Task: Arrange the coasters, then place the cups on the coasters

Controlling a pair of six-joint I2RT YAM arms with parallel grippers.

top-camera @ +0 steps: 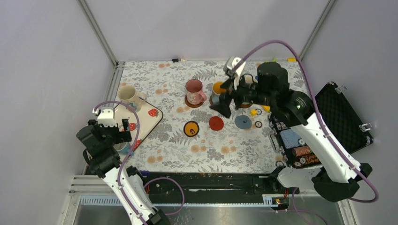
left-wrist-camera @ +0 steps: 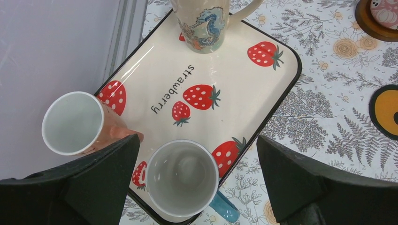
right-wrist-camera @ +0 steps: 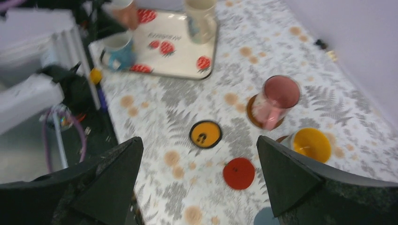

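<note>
A pink cup [top-camera: 195, 92] rests on a brown coaster [top-camera: 194, 104], its handle toward the lower right in the top view. Beside it stands a cup with a yellow inside [top-camera: 219, 88], partly covered by my right gripper [top-camera: 225, 100], which is raised above the table, fingers apart and empty. In the right wrist view both the pink cup [right-wrist-camera: 278, 96] and the yellow-lined cup [right-wrist-camera: 309, 144] lie beyond its fingers. Over the strawberry tray [left-wrist-camera: 220, 112] my left gripper stands open. A blue-handled cup [left-wrist-camera: 182, 178] and an orange cup [left-wrist-camera: 77, 124] show below it.
Flat discs lie mid-table: black-and-orange [top-camera: 191, 129], red [top-camera: 216, 123], grey-blue [top-camera: 243, 122]. A cream cup [top-camera: 131, 97] stands on the tray's far end. An open black case [top-camera: 345, 124] is at right, partly behind my right arm. The table's front middle is free.
</note>
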